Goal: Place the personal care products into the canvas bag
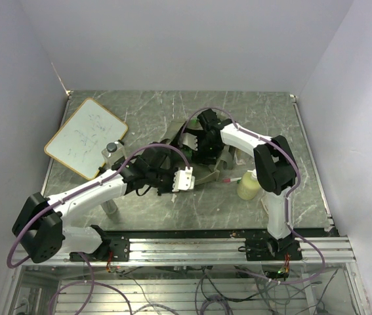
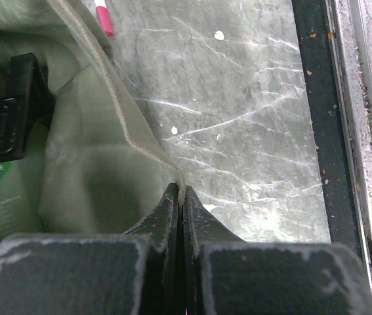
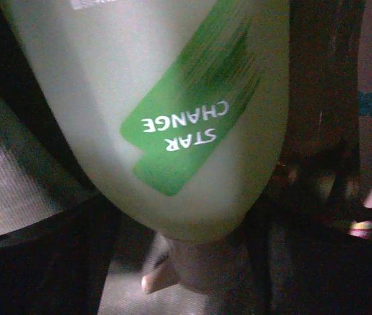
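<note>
The olive canvas bag (image 1: 208, 172) lies open at the table's middle. My left gripper is shut on its rim, seen as a seam running up in the left wrist view. My right gripper (image 1: 199, 146) is down inside the bag. In the right wrist view, a pale green bottle (image 3: 186, 164) with a green label fills the space between its dark fingers; whether it is gripped or loose I cannot tell. A yellow pump bottle (image 1: 249, 187) stands right of the bag.
A whiteboard (image 1: 86, 138) lies at back left, with tall grey bottles (image 1: 113, 151) beside it. A red-capped pen (image 1: 230, 180) lies beside the bag. The front of the table is mostly clear.
</note>
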